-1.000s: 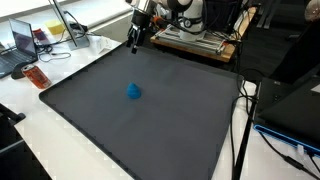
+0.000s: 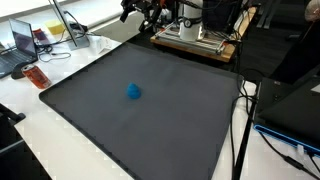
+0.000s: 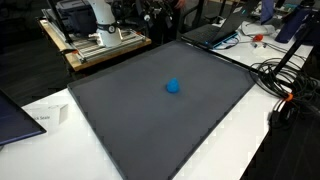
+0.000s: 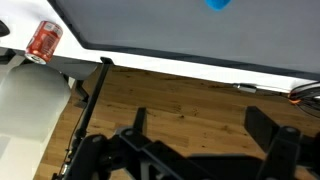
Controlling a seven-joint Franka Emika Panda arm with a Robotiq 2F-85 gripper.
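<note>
A small blue object (image 2: 133,91) rests on the dark grey board (image 2: 150,130). It also shows as a blue lump (image 3: 172,86) in exterior view 2 and is cut by the top edge in the wrist view (image 4: 217,4). My gripper stands open, its two dark fingers wide apart with only wooden floor visible behind the gap. In exterior view 1 it is high up, partly out of frame, beyond the board's far edge and well away from the blue object.
A red can (image 2: 36,76) stands left of the board, near a laptop (image 2: 22,40). A white container (image 2: 100,43) sits near the far edge. Cables (image 3: 288,82) lie beyond one side of the board. Apart from the blue object, the board is clear.
My gripper has risen from near the board's far edge towards the top of exterior view 1. The blue object and the can have stayed put.
</note>
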